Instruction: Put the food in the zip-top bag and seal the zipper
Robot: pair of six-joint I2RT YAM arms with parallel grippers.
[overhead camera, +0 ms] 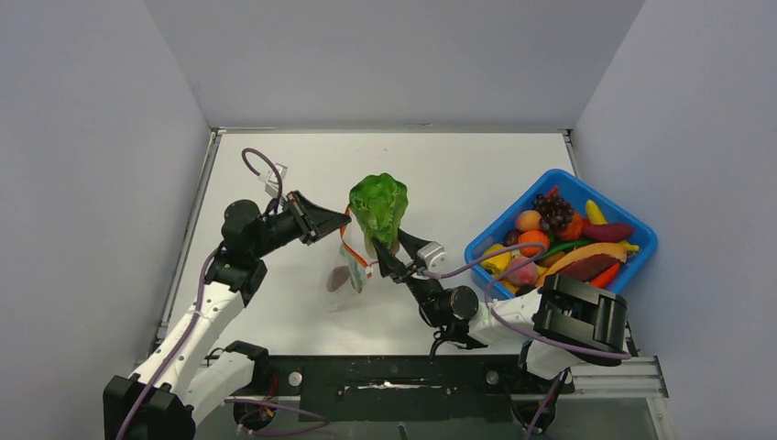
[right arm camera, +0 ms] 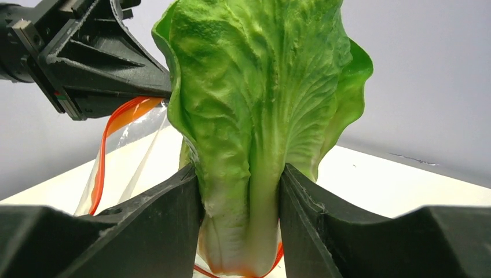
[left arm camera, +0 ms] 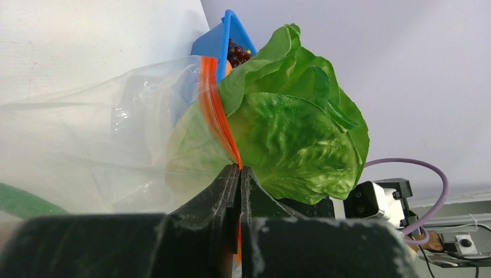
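Observation:
A green lettuce [overhead camera: 378, 206] hangs upright at the mouth of the clear zip bag [overhead camera: 344, 291], leaves up and pale base down. Fingers of my right gripper touch it on both sides, shut around its lower part. My left gripper is shut on the bag's orange zipper edge [left arm camera: 215, 110]. Through the plastic, the lettuce's lower part shows in the left wrist view; how deep it sits in the bag I cannot tell. A brownish item [overhead camera: 337, 278] lies inside the bag, and something green [left arm camera: 29, 200] shows through the film.
A blue bin [overhead camera: 641, 234] of toy fruit and vegetables stands at the right, partly behind the right arm. White table [overhead camera: 266, 302] is clear at the back and left of the bag. Walls rise at both sides and the back.

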